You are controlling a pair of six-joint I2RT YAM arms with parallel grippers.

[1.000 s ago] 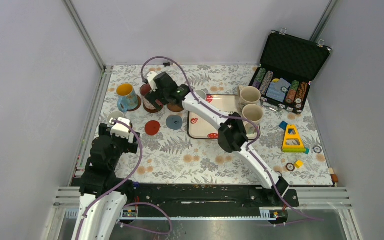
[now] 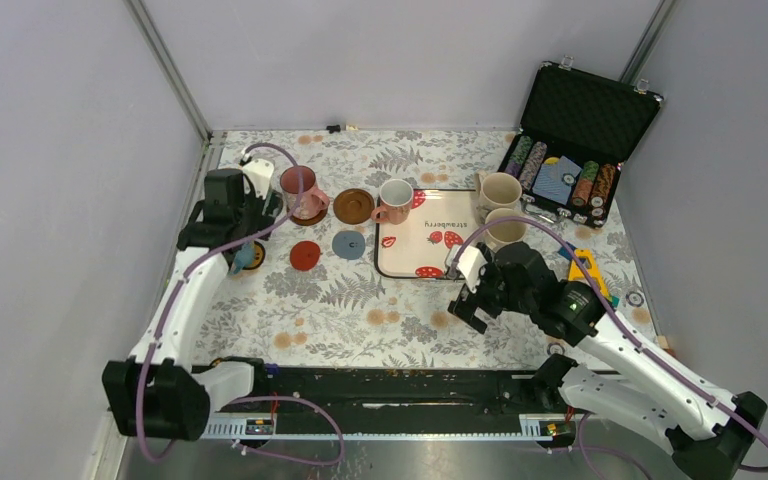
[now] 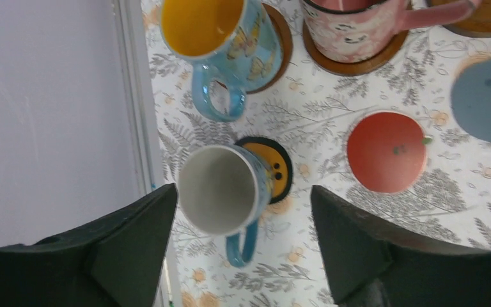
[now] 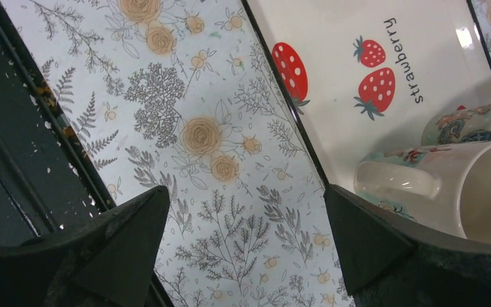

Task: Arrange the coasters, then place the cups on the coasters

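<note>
In the left wrist view a white-and-blue cup (image 3: 217,188) sits on a black-and-yellow coaster (image 3: 275,160), between the fingers of my left gripper, which are apart and over it. A blue cup (image 3: 249,51) and a pink cup (image 3: 351,29) stand on brown coasters beyond. A red coaster (image 3: 383,153) and a grey coaster (image 3: 486,96) lie bare, as does a brown coaster (image 2: 353,206). My right gripper is open over the table beside the tray, nothing between its fingers.
A strawberry tray (image 2: 430,270) holds several cups at the centre. An open chip case (image 2: 560,180) is at the back right, with toys (image 2: 585,275) in front. The front middle of the table is clear.
My left arm has moved forward over the left-side cups. My right arm has pulled back from the pink cup to the front right, by the tray.
</note>
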